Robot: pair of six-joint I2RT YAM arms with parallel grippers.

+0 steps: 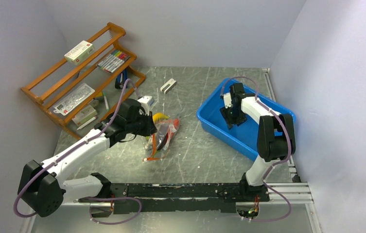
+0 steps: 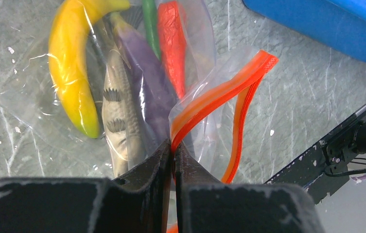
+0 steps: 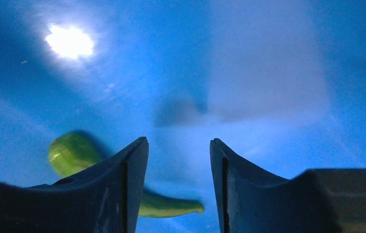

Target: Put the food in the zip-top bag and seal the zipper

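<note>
The zip top bag (image 2: pixel 205 111) lies on the table with a banana (image 2: pixel 71 68), an eggplant (image 2: pixel 149 92), a fish-like item (image 2: pixel 117 121), a red item (image 2: pixel 171 43) and a green one inside. My left gripper is shut on the bag's orange zipper edge. Inside the blue bin (image 1: pixel 219 136), my right gripper is part open with nothing between its fingers, above a green pepper (image 3: pixel 76 153) that is partly hidden by one finger.
A wooden rack (image 1: pixel 57 90) with boxes and markers stands back left. A small white device (image 1: pixel 168 85) lies at the back. The table between bag and bin is clear.
</note>
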